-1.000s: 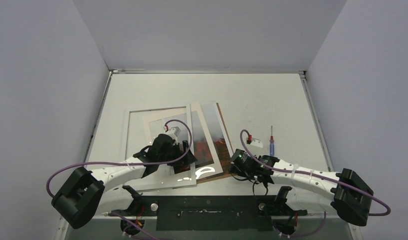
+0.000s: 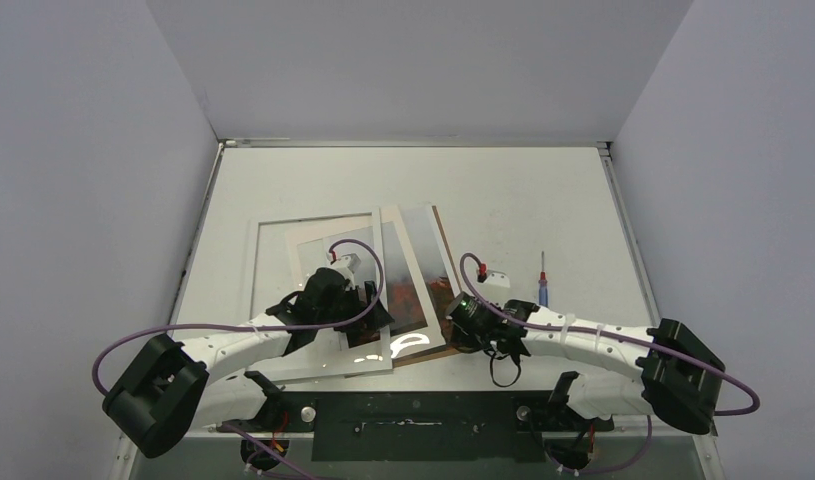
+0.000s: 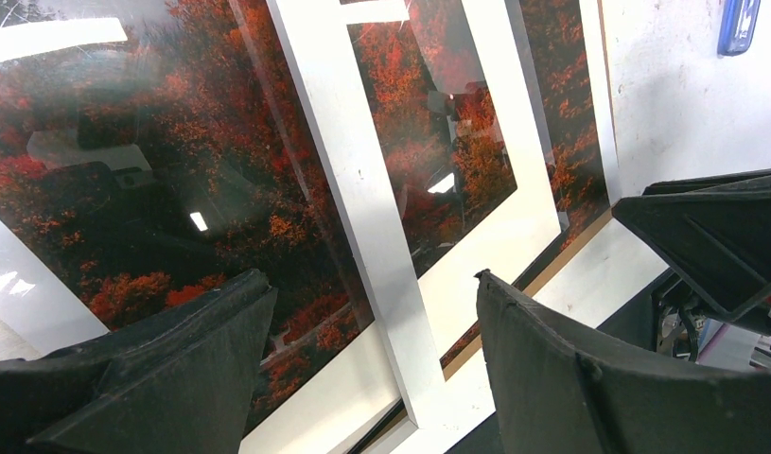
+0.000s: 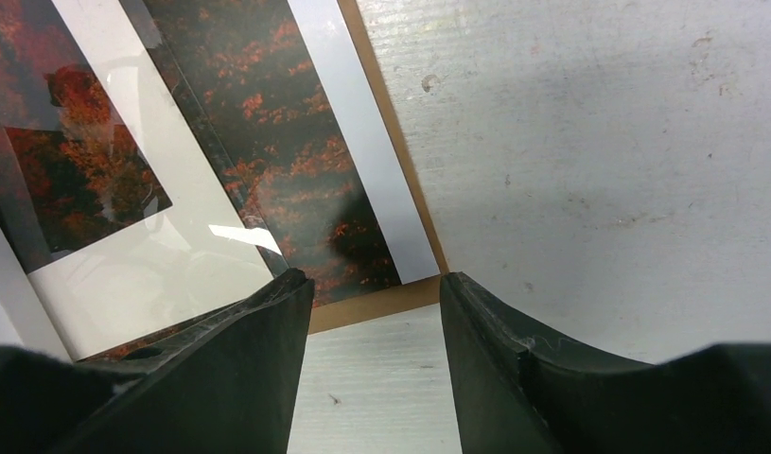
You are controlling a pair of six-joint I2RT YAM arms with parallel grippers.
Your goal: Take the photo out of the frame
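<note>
The white frame (image 2: 385,290) lies flat on the left of the table, its right bar crossing over the layers beneath. Under and beside it are a cream mat (image 4: 197,232), glossy clear glazing and the photo (image 4: 296,180) of red autumn trees, which rests on a brown backing board (image 4: 376,305). The photo's white right margin and lower right corner lie bare. My right gripper stands open above that corner, one finger to each side of it. Over the frame's right bar is my left gripper, open, with nothing gripped between its fingers.
A blue-handled screwdriver (image 2: 544,290) lies to the right of the stack. The table (image 2: 503,190) is clear at the back and, apart from the screwdriver, on the right. A dark panel (image 2: 423,425) borders the front edge.
My right arm has shifted left, bringing its gripper over the lower right corner of the photo and board. The left arm and the stack look unmoved.
</note>
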